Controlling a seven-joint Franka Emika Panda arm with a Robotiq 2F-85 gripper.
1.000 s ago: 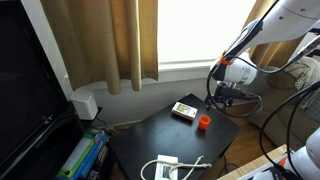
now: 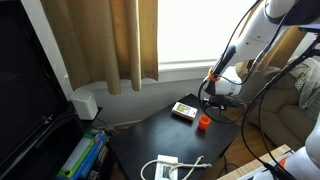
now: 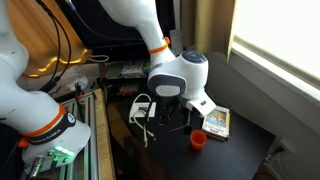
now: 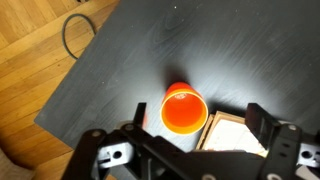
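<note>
An orange-red cup [image 2: 204,122] stands upright on the black table [image 2: 150,142]; in the wrist view the cup [image 4: 183,109] shows its open mouth and is empty. My gripper is open above the table, its two dark fingers [image 4: 262,122] spread wide on either side of the cup in that view. In exterior view 2 the cup [image 3: 198,141] sits apart from the gripper, below and to its right. Nothing is between the fingers.
A book or box with a pale cover [image 2: 185,110] lies beside the cup. A white power strip [image 2: 166,169] with a cable occupies another part of the table. Much of the black tabletop is bare, and wooden floor [image 4: 40,60] shows past its edge.
My gripper has shifted slightly to the left in exterior view 1, toward the cup, and its arm has changed pose. The cup and the book have stayed put.
</note>
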